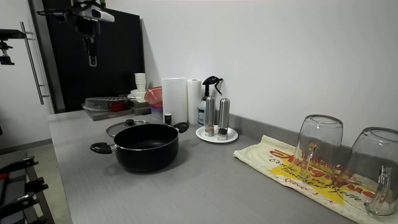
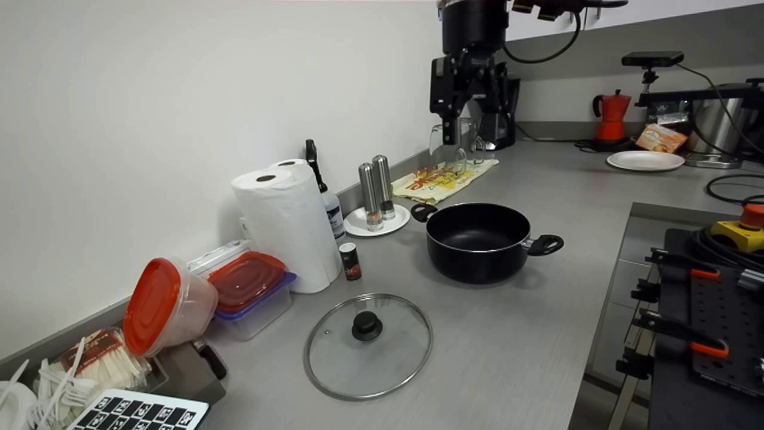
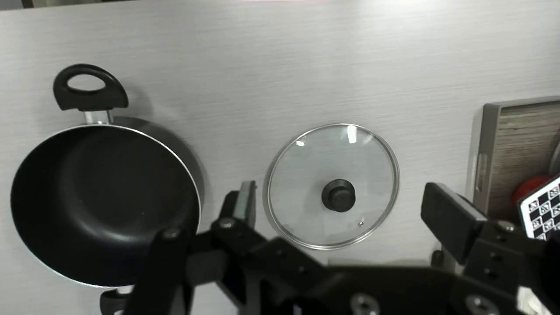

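High above the counter, my gripper is open with nothing between its widely parted fingers. Below it in the wrist view lies a round glass lid [image 3: 304, 173] with a black knob [image 3: 339, 196], flat on the counter and knob up. The lid is well below the fingertips, not touched. To its left stands an uncovered black pot [image 3: 105, 194], empty inside, with two black side handles. In exterior view 2 the lid [image 2: 336, 351] is in front of the pot [image 2: 476, 258]. Exterior view 1 shows the gripper [image 1: 92, 61] at upper left.
Along the wall are paper towel rolls [image 2: 279, 215], a spray bottle [image 1: 201, 112], two steel grinders on a white plate [image 1: 233, 136], and glass mugs upside down on a cloth [image 1: 253, 153]. Plastic tubs [image 2: 250, 286] and a small shaker [image 2: 350, 261] sit near the lid. The front counter is clear.
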